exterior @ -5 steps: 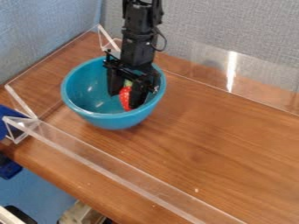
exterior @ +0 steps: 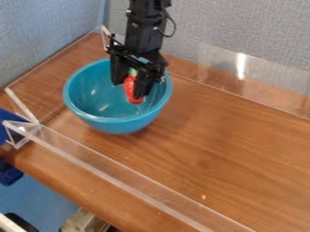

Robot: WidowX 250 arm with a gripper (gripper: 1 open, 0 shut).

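Observation:
My black gripper (exterior: pixel 136 76) reaches down from the top of the view into a blue bowl (exterior: pixel 97 107) on the left part of the wooden table. It is shut on a red object with a pale green top, a strawberry-like piece (exterior: pixel 133 91), held over the inside of the bowl. The fingers partly hide the piece.
The wooden table (exterior: pixel 230 154) is clear to the right and front. Clear plastic barriers run along its edges, with a grey wall behind and a pale blue panel at left. A dark blue item (exterior: pixel 10 127) lies at the far left edge.
The gripper and the red piece have risen within the bowl over the last second, showing more of the bowl's inside below them. The bowl looks unmoved.

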